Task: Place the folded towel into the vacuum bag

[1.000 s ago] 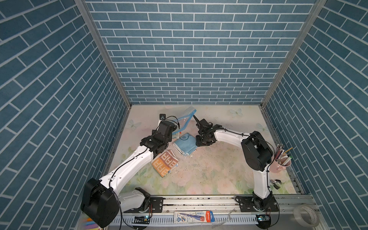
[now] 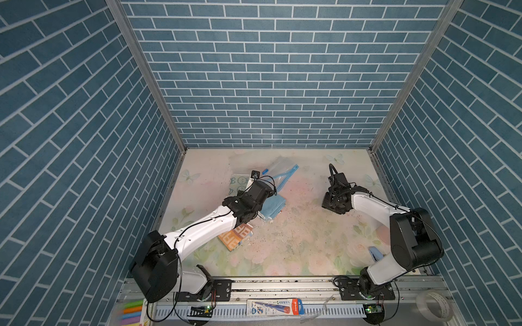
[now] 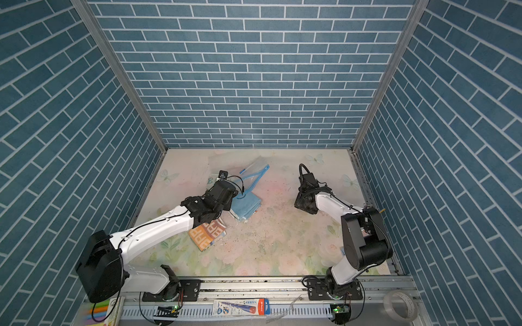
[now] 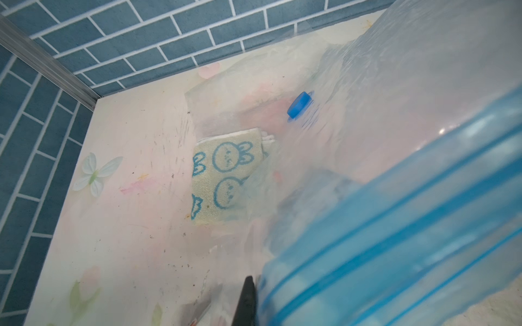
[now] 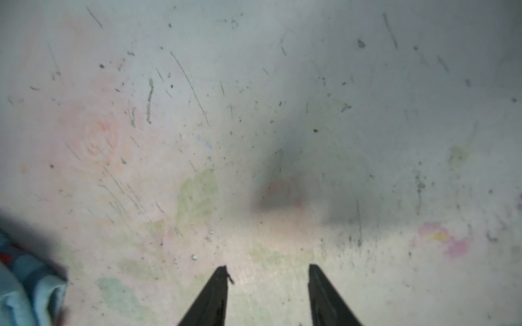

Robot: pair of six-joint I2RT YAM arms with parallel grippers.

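Observation:
The clear vacuum bag with blue zip (image 2: 288,172) hangs at my left gripper, which is shut, with the bag's blue zip edge (image 4: 391,206) right at its fingers. Through or beside the plastic lies a folded cream towel with blue rabbits (image 4: 223,174). A folded blue towel (image 3: 244,206) sits right of the left gripper, and an orange folded towel (image 3: 206,233) is nearer the front. My right gripper stands open low over bare table, nothing between its fingers, a blue cloth edge (image 5: 27,282) at its left.
The middle and back right of the table (image 2: 310,239) are clear. Tiled walls close in the back and sides. A white tape roll and a boxed item lie outside the front rail.
My left gripper has moved right, bringing the bag along toward the blue towel. My right gripper has moved right, away from the blue towel.

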